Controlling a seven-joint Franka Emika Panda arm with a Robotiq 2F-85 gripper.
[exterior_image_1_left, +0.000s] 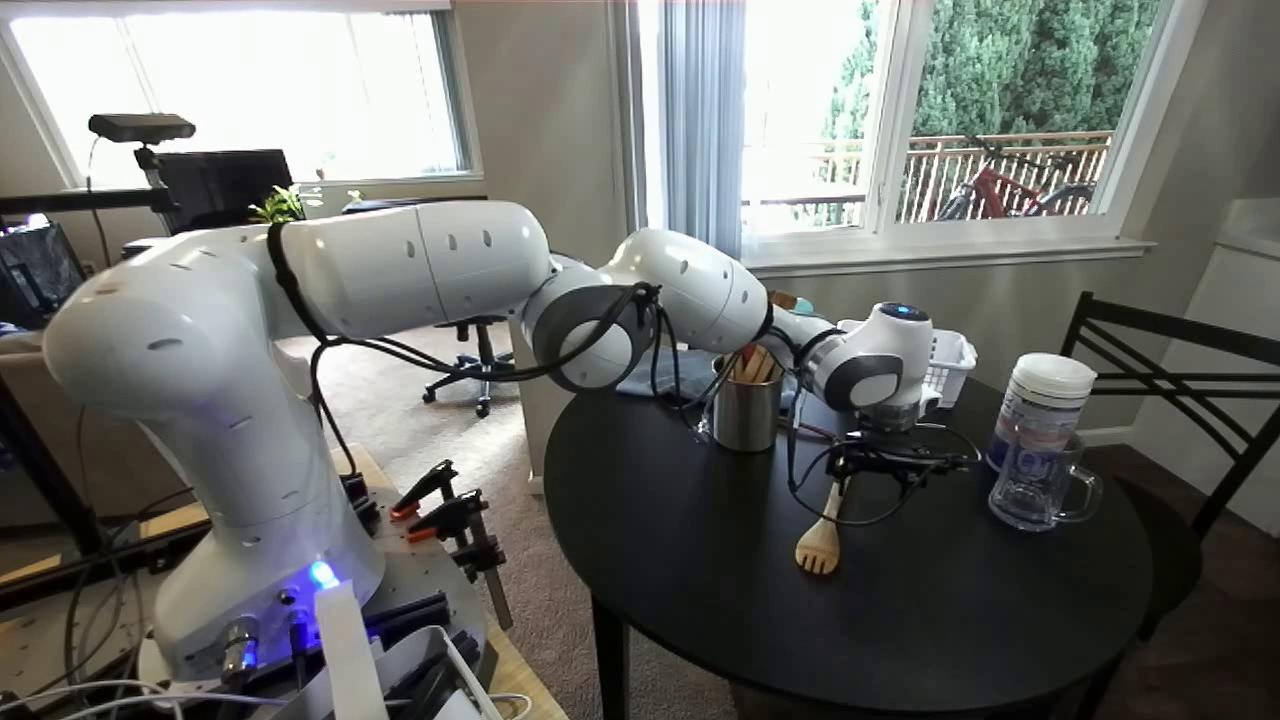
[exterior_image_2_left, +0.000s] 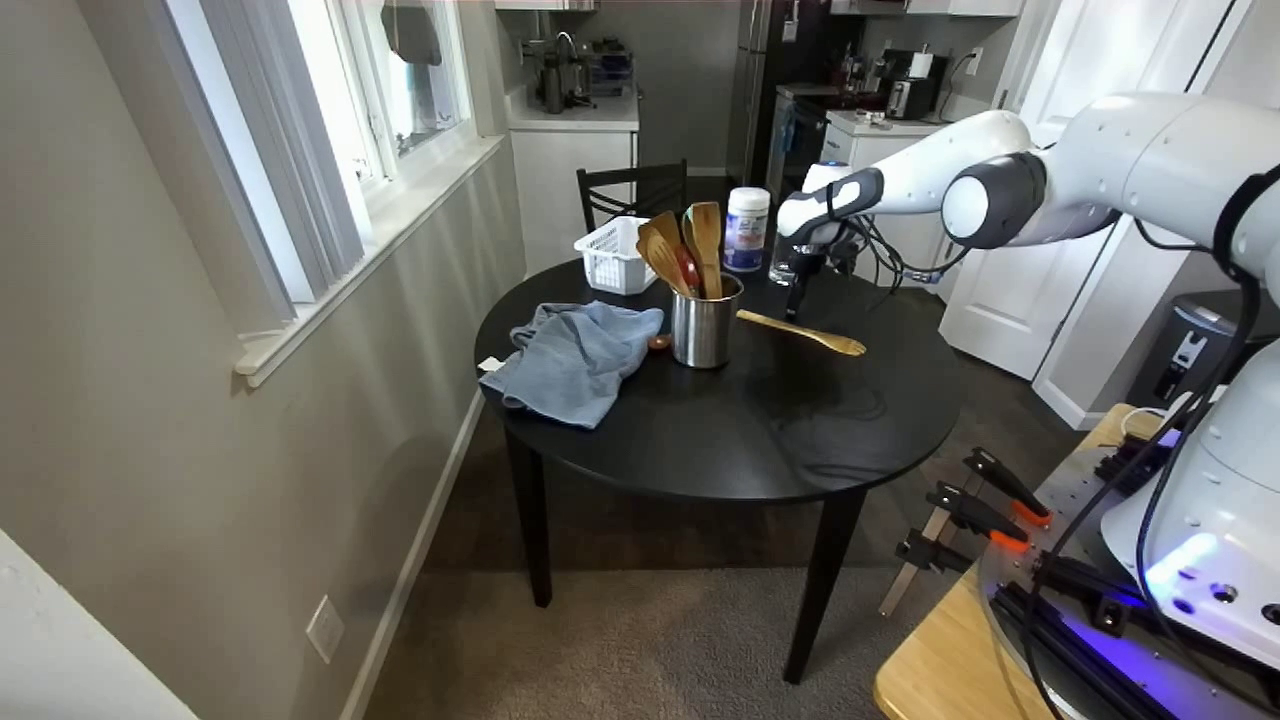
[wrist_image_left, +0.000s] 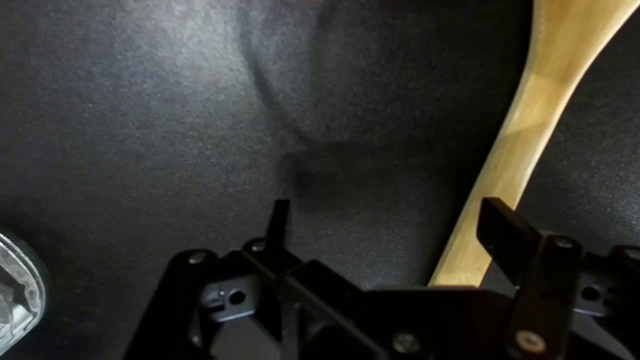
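A wooden utensil with a fork-like end (exterior_image_1_left: 818, 550) lies flat on the black round table, its handle running back under my gripper (exterior_image_1_left: 890, 462). In exterior view 2 its pale handle (exterior_image_2_left: 774, 322) passes close to the gripper (exterior_image_2_left: 794, 298). Seen from the wrist, the gripper is open. The wooden shaft (wrist_image_left: 510, 159) slants down to the right finger (wrist_image_left: 504, 231), which overlaps its edge in the picture. Bare table shows in most of the gap. Whether finger and wood touch, I cannot tell.
A steel canister (exterior_image_2_left: 701, 332) of wooden utensils stands behind, near a blue-grey cloth (exterior_image_2_left: 578, 360) and a white basket (exterior_image_2_left: 615, 258). A clear mug (exterior_image_1_left: 1029, 492) and a white-lidded tub (exterior_image_1_left: 1056, 378) stand right. The table's front (exterior_image_1_left: 912, 630) is clear.
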